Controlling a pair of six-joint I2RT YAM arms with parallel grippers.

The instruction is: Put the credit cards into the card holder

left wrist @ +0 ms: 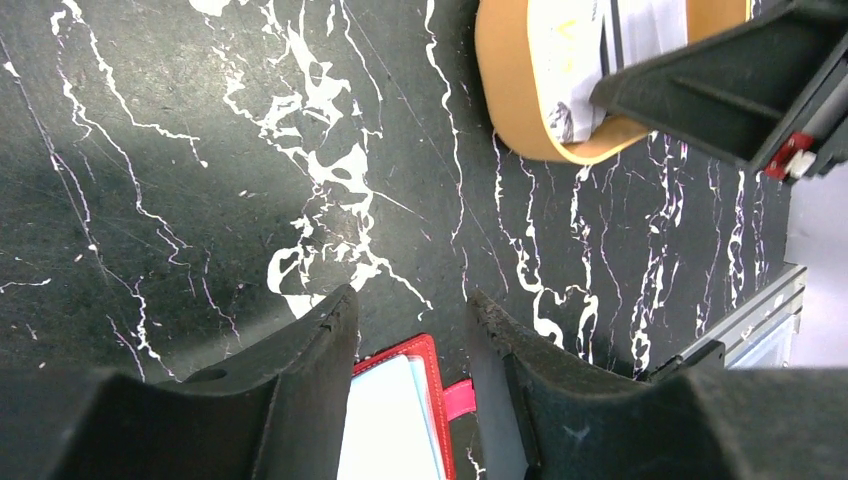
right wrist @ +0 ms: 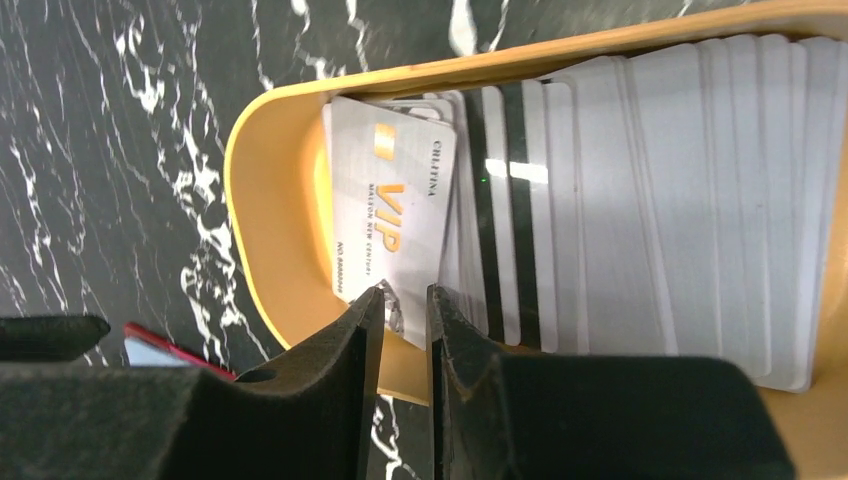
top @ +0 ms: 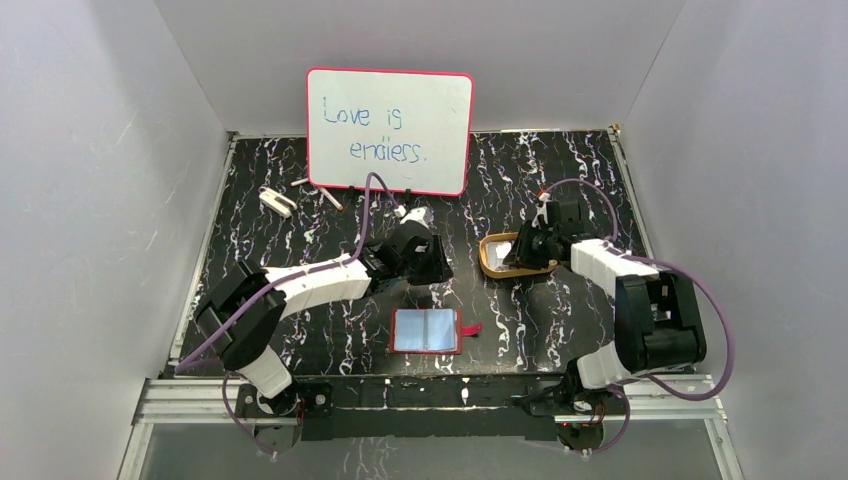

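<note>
An orange oval box [top: 485, 257] holds several cards; in the right wrist view a white VIP card [right wrist: 385, 200] leans at its left end beside stacked cards [right wrist: 690, 200]. My right gripper is at this box, fingertips over the VIP card's lower part, a gap between them; whether it grips anything is unclear. My left gripper stands open above the table left of the box, nothing between its fingers. The red-edged card holder [top: 425, 330] lies open near the front edge, with pale blue sleeves and a red tab.
A whiteboard [top: 390, 100] stands at the back. A white object [top: 278, 203] and small sticks lie at the back left. The dark marble table [top: 260, 240] is mostly clear around the holder.
</note>
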